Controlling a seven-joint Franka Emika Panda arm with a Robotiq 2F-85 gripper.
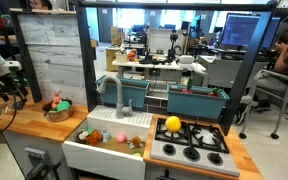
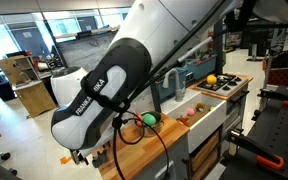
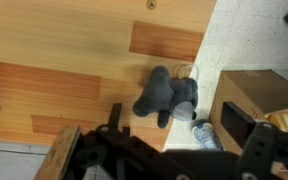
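A small dark grey plush toy (image 3: 167, 94) lies on the wooden counter (image 3: 64, 45), near its edge in the wrist view. Above it my gripper stands open, with one black finger on each side of the toy and nothing held. In exterior view 1 the gripper (image 1: 18, 98) is low over the counter's left end. Exterior view 2 shows the gripper (image 2: 90, 157) partly behind my white arm; the toy is hard to make out there.
A cardboard box (image 3: 254, 90) sits close to the right finger, beside a grey striped item (image 3: 206, 135). Further along the counter are a filled bowl (image 1: 57, 110), a sink (image 1: 104, 158) holding several colourful things, and a stove (image 1: 192, 150) with a yellow ball (image 1: 173, 123).
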